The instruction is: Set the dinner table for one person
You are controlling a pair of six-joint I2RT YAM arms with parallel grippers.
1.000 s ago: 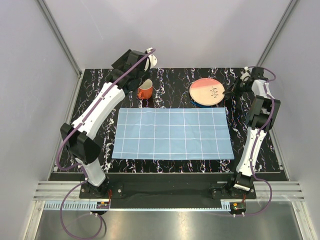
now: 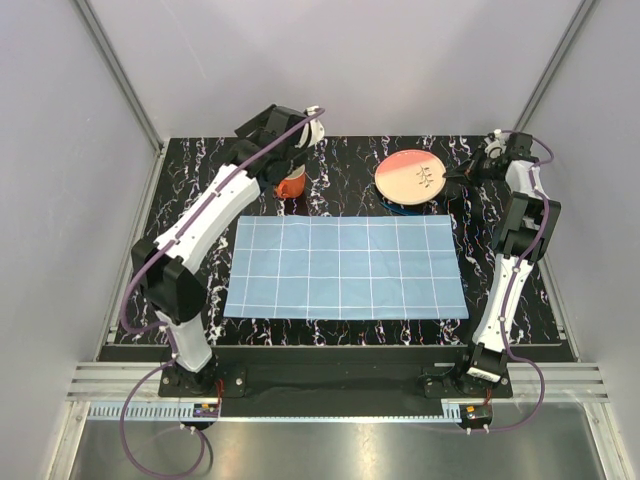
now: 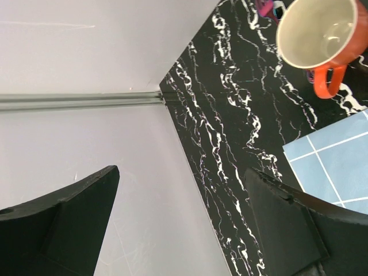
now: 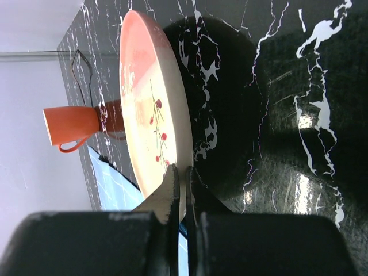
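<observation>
A round pink-and-cream plate with a berry sprig hangs at the back right of the table. In the right wrist view its rim runs between the closed fingers of my right gripper, and the plate is raised, its shadow on the marble. My left gripper is open and empty, high over the back left. The orange mug, cream inside, stands upright beyond its fingers; the left arm partly covers this mug from above. The blue gridded placemat lies flat at the front middle.
Something dark blue shows beneath the plate's near edge. A purple item lies beside the mug, cut off by the frame. White walls close off the back and sides. The placemat is bare.
The plate has shifted slightly left and looks a little larger from above, still at the right gripper. The left arm has moved slightly right and toward the front.
</observation>
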